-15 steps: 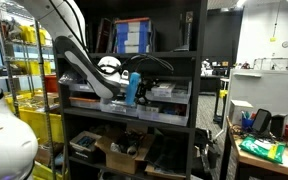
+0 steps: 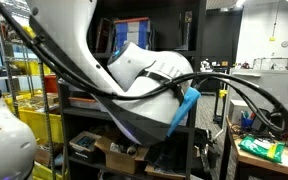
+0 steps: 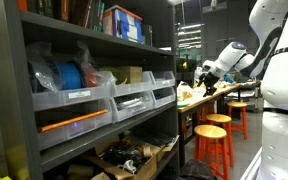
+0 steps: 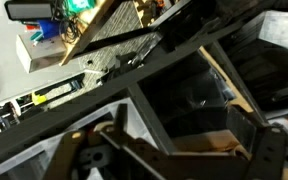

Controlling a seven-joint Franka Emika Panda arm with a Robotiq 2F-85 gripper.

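In the wrist view my gripper shows as two dark fingers along the bottom edge, standing apart with nothing visible between them. Below it, that tilted view holds a dark shelf, part of a clear bin and a cardboard box [image 4: 206, 141]. In exterior view 1 the white arm [image 2: 149, 75] swings large across the shelving and hides much of the middle shelf; the gripper itself cannot be made out there. From exterior view 2, the arm [image 3: 234, 62] reaches in from the right, with its dark gripper end near the far side table.
Clear bins [image 3: 69, 108] line the middle shelf. On the lower shelf stands an open cardboard box [image 2: 121, 156]. At the right, a wooden table [image 2: 274, 160] carries a green packet [image 2: 261, 148]. Orange stools [image 3: 213, 131] stand beyond the shelf.
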